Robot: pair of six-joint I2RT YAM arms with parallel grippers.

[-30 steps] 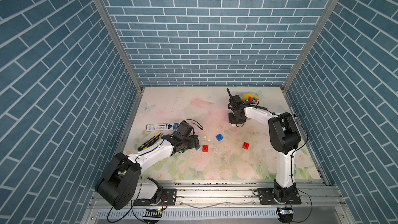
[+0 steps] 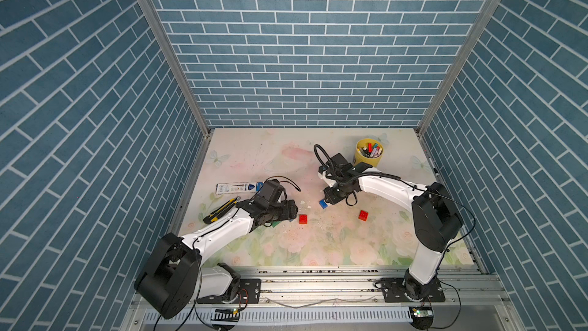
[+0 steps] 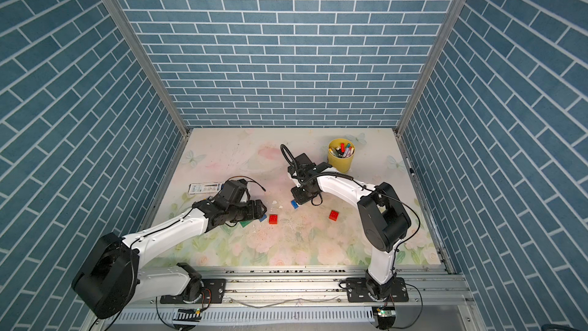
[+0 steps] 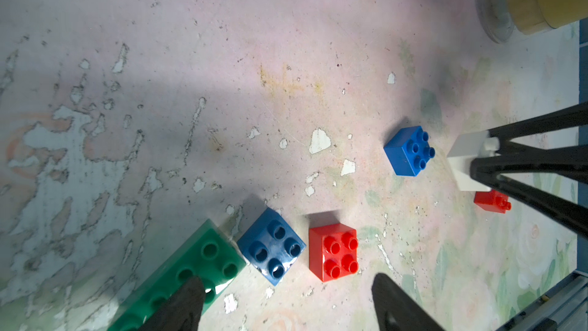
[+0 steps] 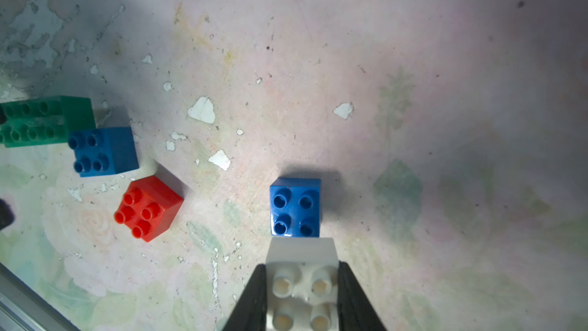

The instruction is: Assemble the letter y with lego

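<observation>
In the right wrist view, a white brick [image 5: 301, 251] is pinched by my right gripper, which is shut on it. Just past it, a blue brick [image 5: 295, 205] stands loose on the table, studs up. A green brick [image 4: 177, 275] and a second blue brick [image 4: 272, 245] lie close together in the left wrist view, with a red brick [image 4: 332, 251] to their right. Above these, my left gripper is open, its fingers wide apart with nothing gripped. A second red brick [image 2: 363, 215] rests alone on the right of the table.
At the back right stands a yellow cup [image 2: 368, 153] of pens. A yellow-black cutter [image 2: 221, 209] and a white packet [image 2: 238, 187] lie on the left. The table's back left and front middle are clear.
My right arm has swung left and forward from near the yellow cup to the loose blue brick. The left gripper has hardly moved, though its arm has shifted slightly.
</observation>
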